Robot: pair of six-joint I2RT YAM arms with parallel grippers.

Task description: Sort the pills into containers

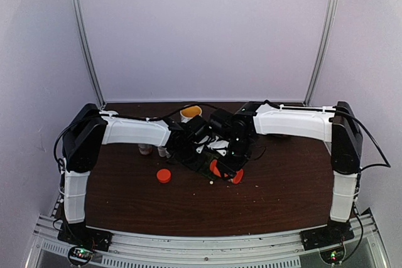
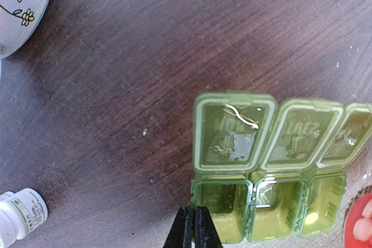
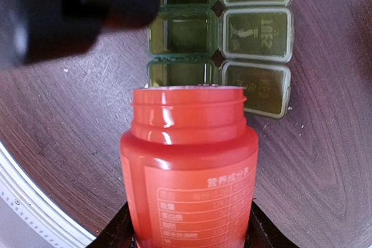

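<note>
My right gripper is shut on an uncapped red bottle (image 3: 192,172), whose mouth points toward the green pill box (image 3: 256,36). In the left wrist view the pill box (image 2: 279,207) has three lids standing open. A pale round pill (image 2: 312,218) on the table shows through its far right compartment; all three look empty. My left gripper is shut at the box's left edge, nothing showing between its fingers. The red bottle (image 2: 360,225) shows just right of the box. In the top view a whitish pill (image 1: 211,182) lies on the table in front.
A red cap (image 1: 164,176) lies on the table to the left. A white pill bottle (image 2: 24,213) and a flowered cup (image 2: 20,10) stand left of the box. Both arms crowd the middle; the front of the table (image 1: 207,214) is mostly clear.
</note>
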